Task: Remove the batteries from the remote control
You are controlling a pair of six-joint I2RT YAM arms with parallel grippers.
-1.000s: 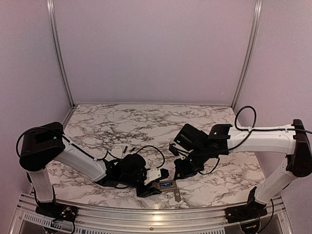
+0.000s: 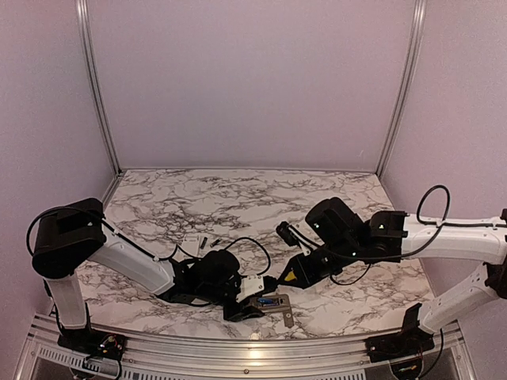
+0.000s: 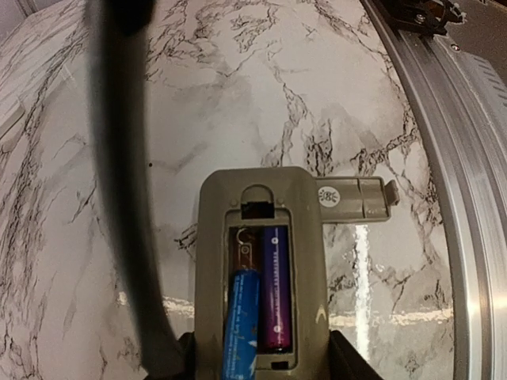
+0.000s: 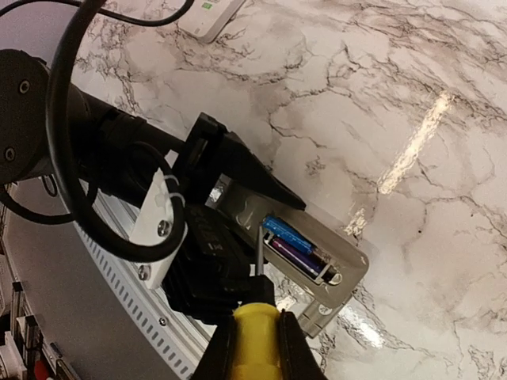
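Observation:
The grey remote lies open on the marble with my left gripper shut on its sides. Its battery cover lies beside it at one end. In the compartment, a purple battery sits beside a blue battery. My right gripper is shut on a yellow-handled screwdriver, whose thin metal shaft reaches to the end of the blue battery; whether it touches cannot be told. A blurred dark bar crosses the left wrist view.
A pale device and cables lie behind the left arm. The metal table rail runs along the front edge. The back of the marble table is clear.
My right arm has shifted rightward and up in the top view, with more of the yellow handle showing. My left gripper and the remote have stayed put.

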